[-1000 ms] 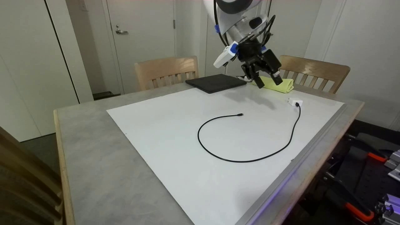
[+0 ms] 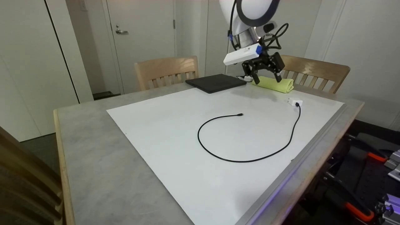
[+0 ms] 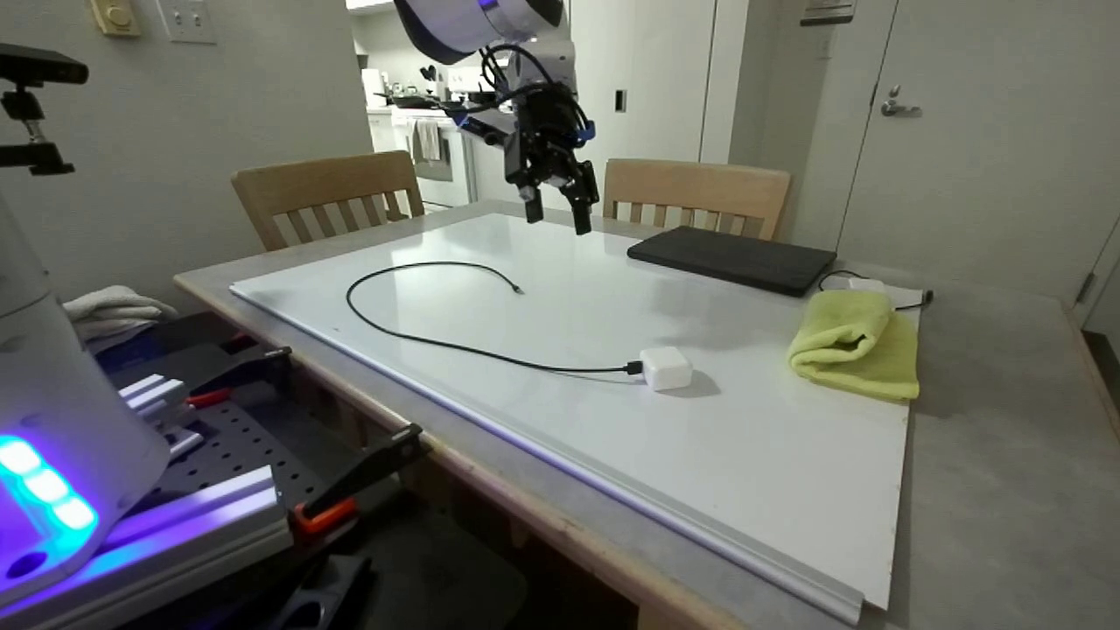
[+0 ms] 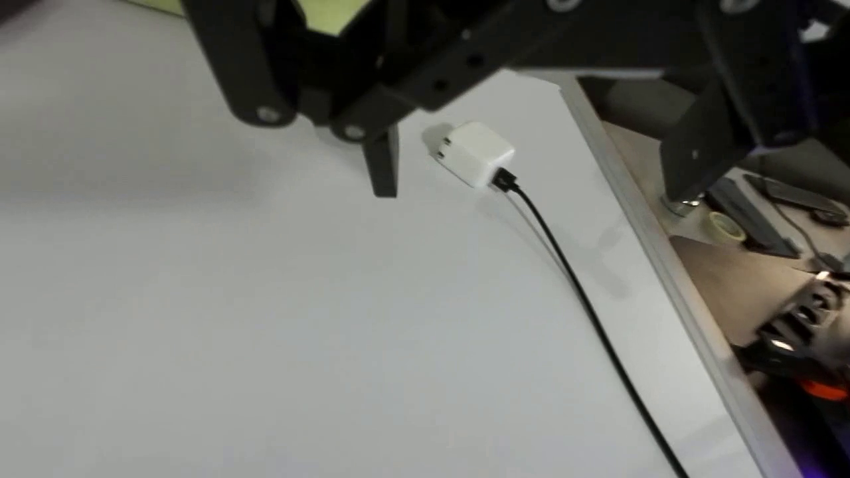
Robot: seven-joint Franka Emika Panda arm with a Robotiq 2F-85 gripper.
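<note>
On the white board [image 2: 168, 123] lies a white charger block [image 4: 478, 153], its prongs facing sideways in the wrist view. A black cable [image 3: 458, 345] is plugged into the block and curves across the board to a loose plug [image 2: 240, 114]. My gripper [image 2: 267, 80] hangs in the air above the board, its fingers spread wide with nothing between them. In the wrist view the block shows in the gap between the fingers, some way below them and not touched. Exterior view 2 also shows the gripper [image 3: 558, 219] clear of the surface.
A folded yellow-green towel [image 3: 856, 345] rests at the board's edge, near a flat black pad [image 3: 731, 258]. Another white plug with a short cord [image 3: 867, 284] lies behind the towel. Wooden chairs [image 2: 167, 71] stand around the table. Much of the board is bare.
My gripper has lowered slightly and turned, its wrist swinging to the right in exterior view 1. Charger, cable, towel and pad stay in place.
</note>
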